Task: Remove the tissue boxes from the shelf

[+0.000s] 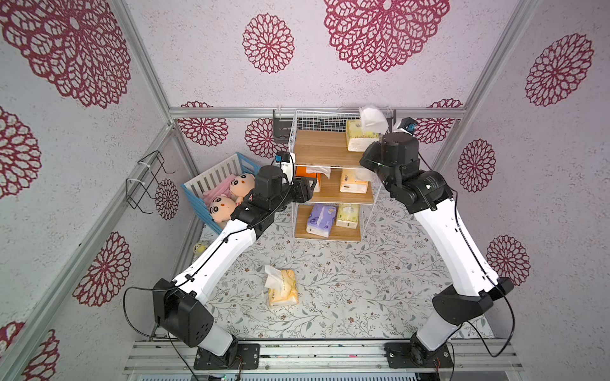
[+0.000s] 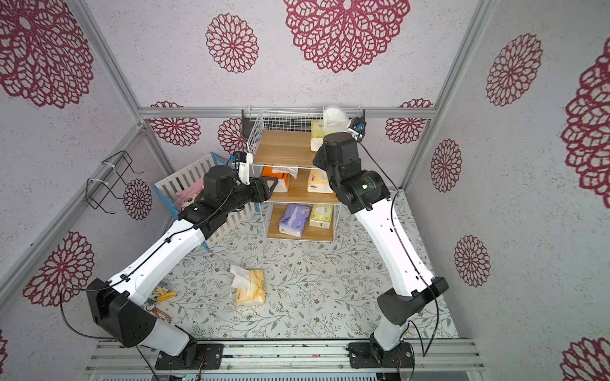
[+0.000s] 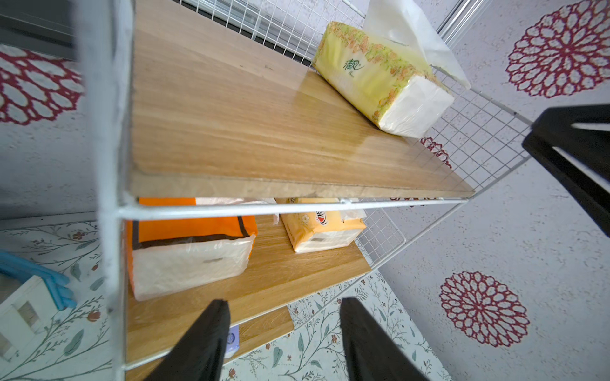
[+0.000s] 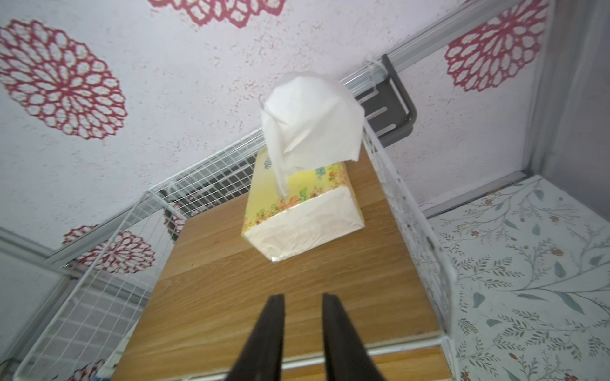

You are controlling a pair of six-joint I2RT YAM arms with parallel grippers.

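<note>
On the top board of the shelf [image 1: 317, 147] sits a yellow-green tissue pack [image 4: 305, 225] with a white tissue sticking up. My right gripper points at that pack from the front, fingers apart with a narrow gap, nothing between them. The middle board carries an orange tissue pack [image 3: 190, 254] on the left and a light-orange tissue pack [image 3: 324, 228] on the right. A purple tissue pack [image 1: 321, 217] and a small yellow-green tissue pack [image 1: 347, 215] rest on the bottom board. My left gripper is open and empty at the shelf's left front.
A yellow tissue pack [image 1: 283, 287] lies on the floral floor in front. At the left stands a blue-white crib [image 1: 197, 187] with dolls. White wire side panels [image 4: 406, 203] enclose the shelf. The floor at centre and right is clear.
</note>
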